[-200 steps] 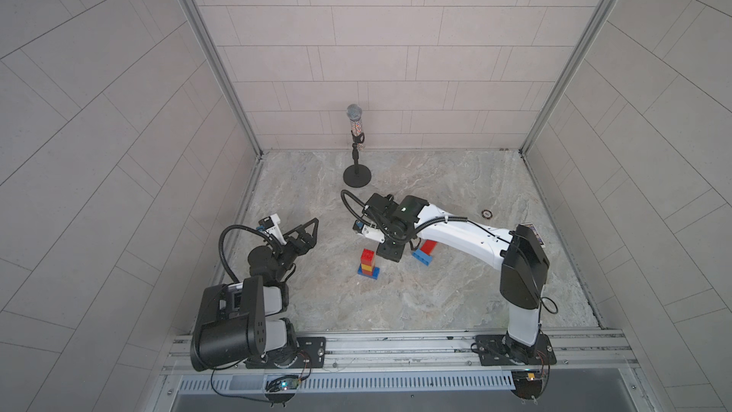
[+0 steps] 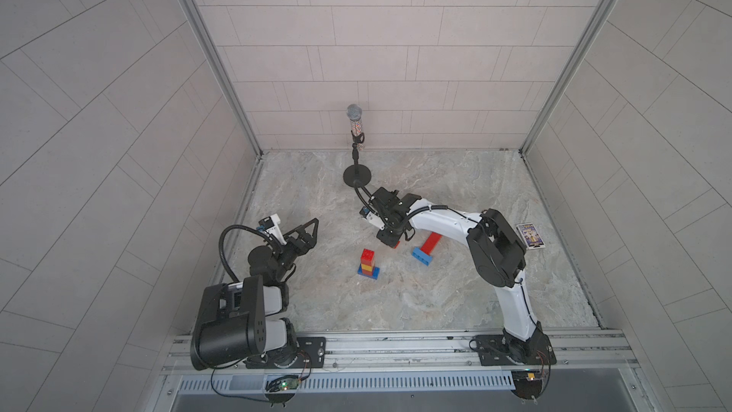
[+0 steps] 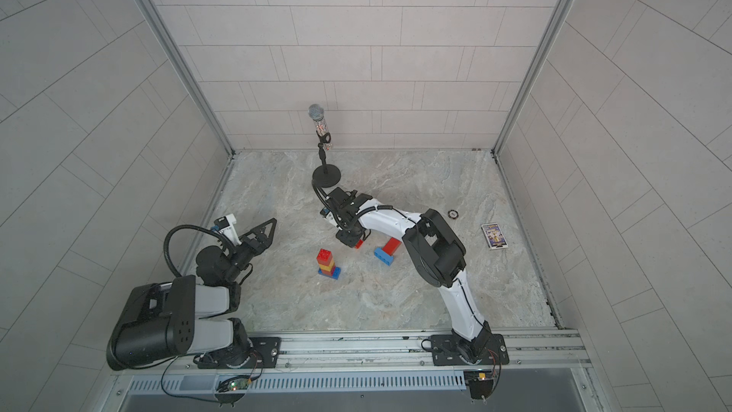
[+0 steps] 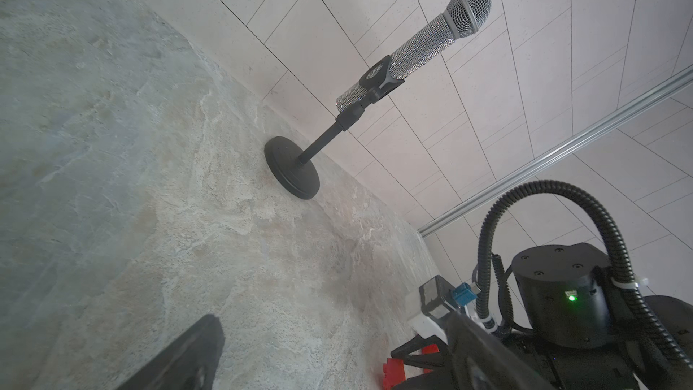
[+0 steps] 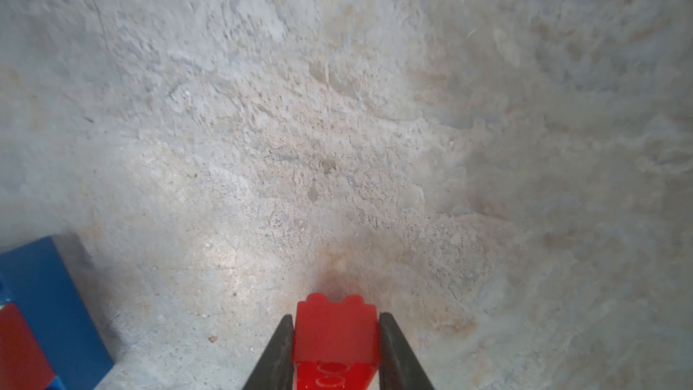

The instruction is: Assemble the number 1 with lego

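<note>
My right gripper is shut on a red brick [image 5: 335, 328], seen at the bottom of the right wrist view and just below the arm in the top views. Front-left of it, a red-and-yellow stack [image 2: 366, 259] stands on a blue plate [image 2: 370, 274]. To its right lie a red piece [image 2: 431, 242] and a blue brick [image 2: 421, 256], touching. My left gripper [image 2: 311, 229] is at the left, away from the bricks, open and empty.
A microphone stand [image 2: 357, 176] stands at the back centre. A card box [image 2: 530, 235] and a small dark ring [image 3: 453, 213] lie at the right. The front centre and back-right floor are clear.
The right arm has moved back, away from the stack, uncovering more of the red piece and a red brick under the gripper. The left arm has not moved.
</note>
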